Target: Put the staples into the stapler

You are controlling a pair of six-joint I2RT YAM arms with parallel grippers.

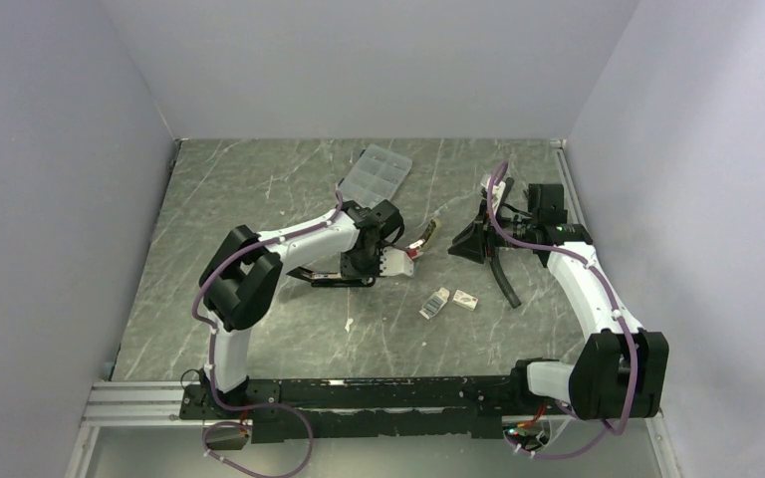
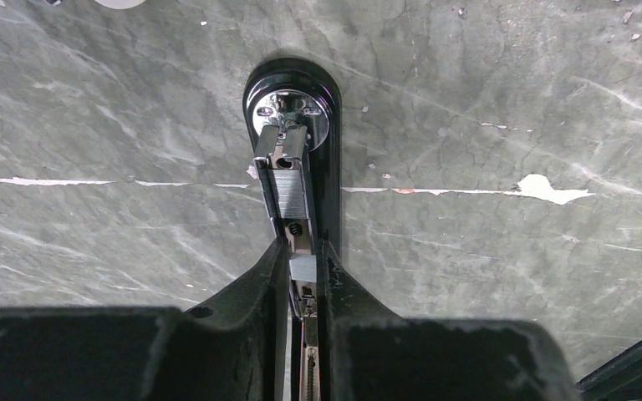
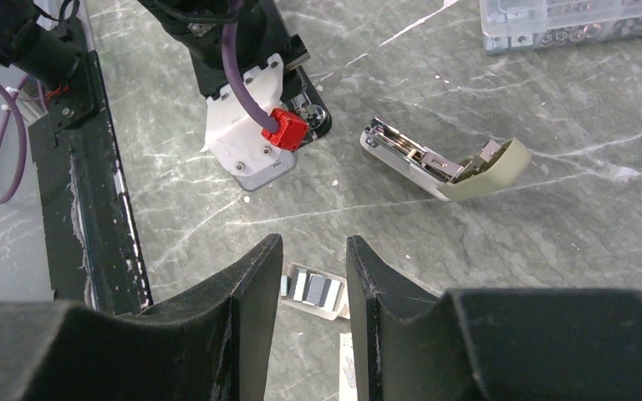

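The black stapler (image 2: pixel 328 167) lies opened on the table, its long metal channel uncovered. One silver staple strip (image 2: pixel 288 194) sits in that channel near the front end. Farther back, between the fingertips of my left gripper, another short staple strip (image 2: pixel 303 269) shows at the channel; whether it rests on the channel floor is hard to tell. Over at the right, my right gripper stands open and empty above the table. Beyond its fingertips lies an open staple tray (image 3: pixel 314 291) with several strips, partly hidden by the fingers.
A second stapler, olive and white (image 3: pixel 414 171), lies opened between the arms. Behind it is a clear compartment box (image 1: pixel 377 176). A small white box (image 1: pixel 465 300) lies beside the staple tray. The front middle of the table is mostly bare.
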